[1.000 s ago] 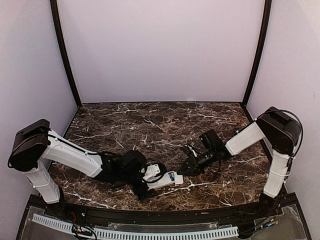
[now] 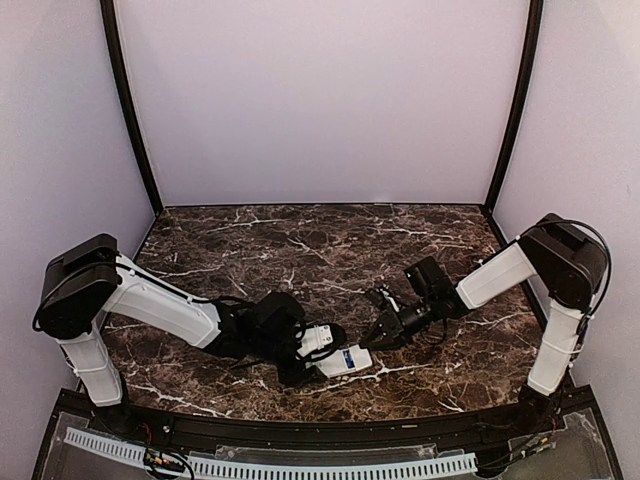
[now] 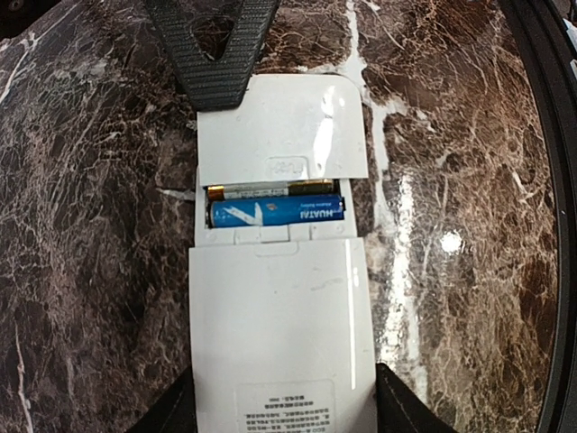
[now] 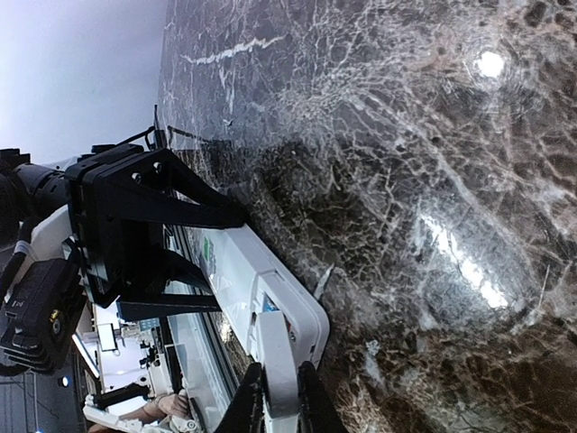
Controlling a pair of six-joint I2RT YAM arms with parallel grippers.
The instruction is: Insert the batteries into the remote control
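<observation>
The white remote control [image 3: 281, 316] lies back up on the table, my left gripper shut on its sides. A blue battery [image 3: 275, 210] sits lengthwise across the bay, and a second, gold-ended battery [image 3: 261, 191] shows beside it, partly covered. Over the bay's far end is the white battery cover [image 3: 279, 135], roughly squared with the remote, leaving a gap before the body. My right gripper is shut on this cover; in the left wrist view, its finger [image 3: 215, 81] rests at the cover's far left corner.
Around the remote the dark marbled table [image 2: 320, 250] is bare, with wide free room behind both arms. A black frame edge and a white slotted strip [image 2: 330, 470] run along the front.
The left arm has come rightward. The cover, tilted earlier, now lines up with the remote and hides more of the gold-ended battery.
</observation>
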